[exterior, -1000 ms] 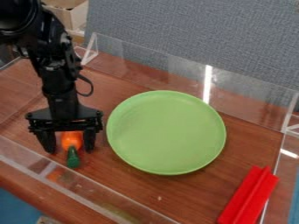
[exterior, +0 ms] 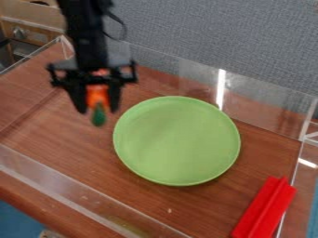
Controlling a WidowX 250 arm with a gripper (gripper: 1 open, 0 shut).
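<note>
My black gripper, blurred by motion, is raised at the upper left, left of a round green plate. Between its fingers hangs an orange carrot toy with its green top pointing down, clear of the wooden table.
Two red bars lie side by side at the lower right. Clear low walls edge the table, with a grey panel behind it. The table's left part is bare.
My gripper has risen and moved back and slightly right, taking the carrot up with it from the table. The plate and red bars have not moved.
</note>
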